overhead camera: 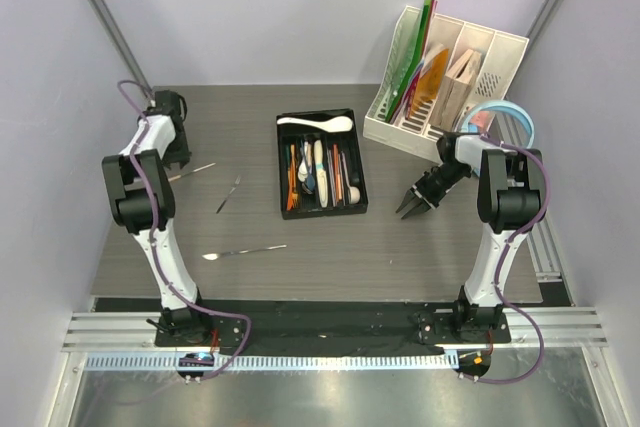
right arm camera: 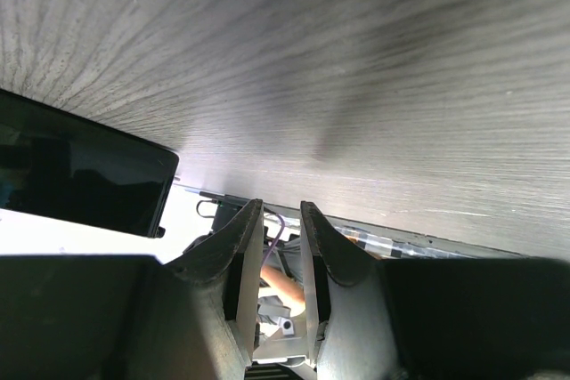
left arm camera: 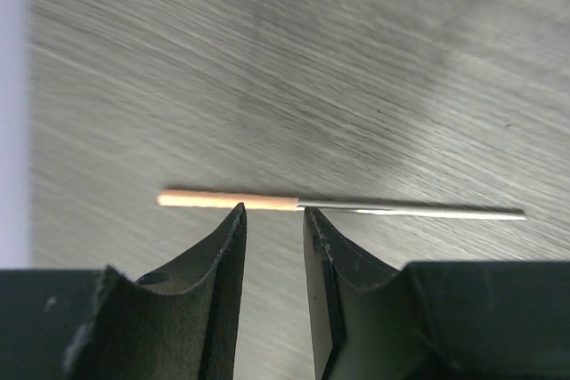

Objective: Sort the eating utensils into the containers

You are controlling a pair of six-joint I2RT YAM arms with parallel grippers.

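Observation:
On the left of the table lies a thin stick (overhead camera: pixel 192 172) with a wooden-coloured end and a metal shaft. In the left wrist view this stick (left arm camera: pixel 414 211) runs across, just beyond my fingertips. My left gripper (overhead camera: pixel 180 159) is over it, part open, with nothing gripped between its fingers. A small metal utensil (overhead camera: pixel 229 194) lies to the right, and a longer piece of cutlery (overhead camera: pixel 244 252) nearer the front edge. The black tray (overhead camera: pixel 363 205) holds sorted utensils in the middle. My right gripper (overhead camera: pixel 412 204) stands open and empty to the tray's right.
A white spoon (overhead camera: pixel 316 124) lies in the tray's back compartment. A white rack (overhead camera: pixel 493 40) with folders and boards stands at back right, beside light-blue headphones or a ring (overhead camera: pixel 519 115). Table room between tray and left utensils is clear.

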